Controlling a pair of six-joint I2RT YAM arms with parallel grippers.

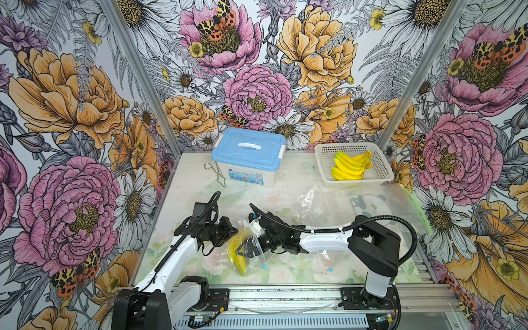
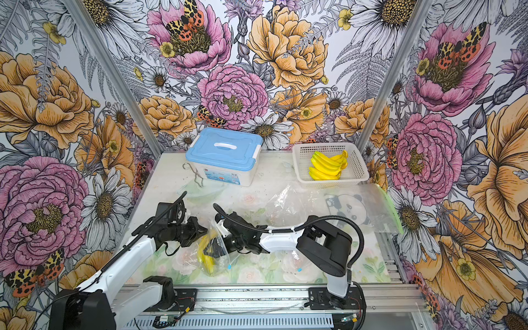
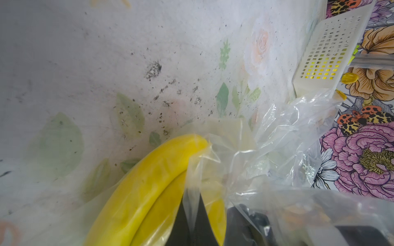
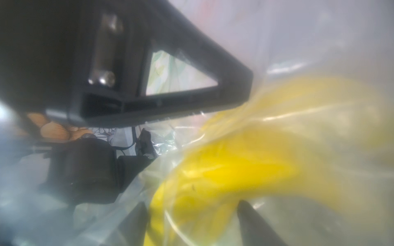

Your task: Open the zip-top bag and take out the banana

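Note:
A clear plastic bag with bananas lies at the front centre of the table. My left gripper is shut on the bag's film, which runs up from its fingertips over the bananas. My right gripper reaches inside the bag, its fingers apart, with blurred yellow bananas seen through film between and beyond them. The left gripper's dark body shows in the right wrist view, very close.
A blue-lidded box stands at the back left, a white basket of bananas at the back right. Loose clear plastic lies in the middle-right of the table.

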